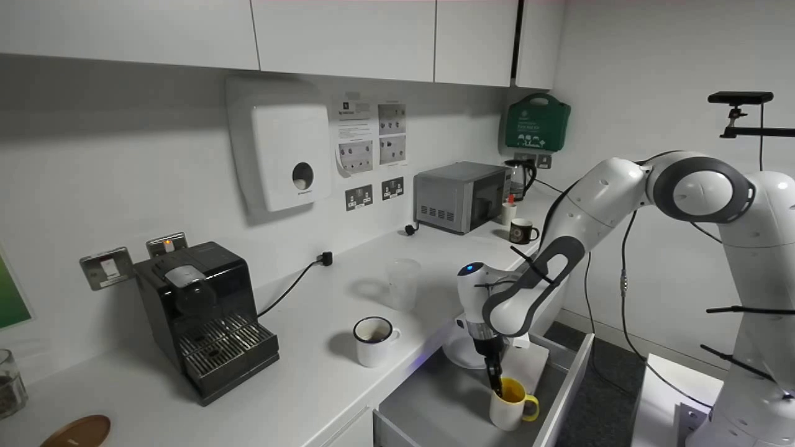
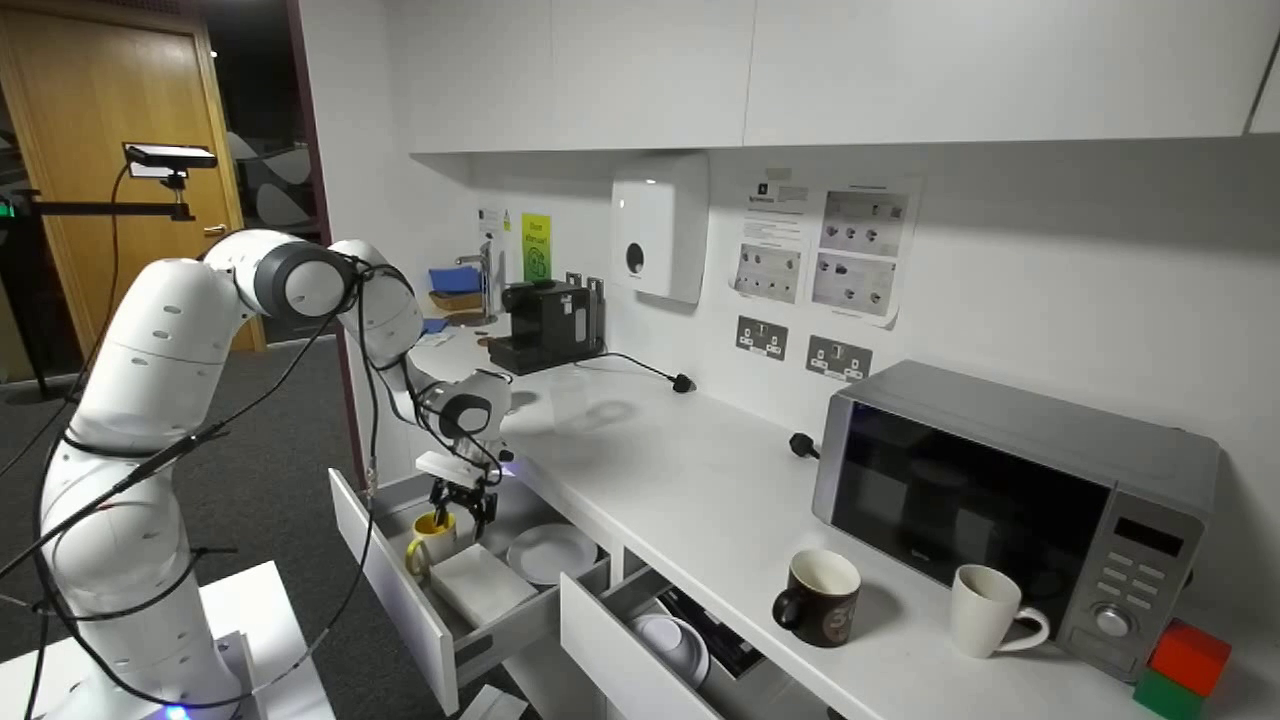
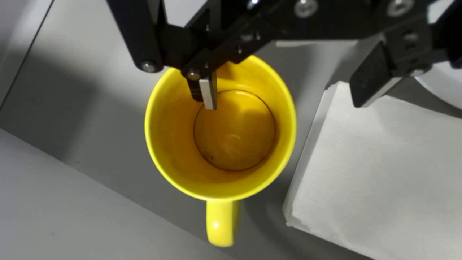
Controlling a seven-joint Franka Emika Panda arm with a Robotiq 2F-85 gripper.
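Note:
A mug [image 1: 505, 412], white outside and bright yellow inside, stands upright in the open drawer with its yellow handle [image 3: 221, 223] toward the drawer front. My gripper is above it with its fingers wide apart. One fingertip [image 3: 209, 92] reaches over the mug's opening, and the other finger [image 3: 373, 82] is outside the rim, above the edge of a white box [image 3: 385, 173]. Nothing is held between them. From the side, the gripper [image 2: 463, 516] points down over the mug; whether a finger touches the mug's wall cannot be told.
The drawer's front panel [image 2: 396, 588] and the counter edge bound the space around the gripper. Beside the box lies a white plate [image 2: 552, 554]. On the counter are a white mug with a dark rim [image 1: 372, 350], a clear cup [image 1: 403, 284] and a coffee machine [image 1: 205, 305].

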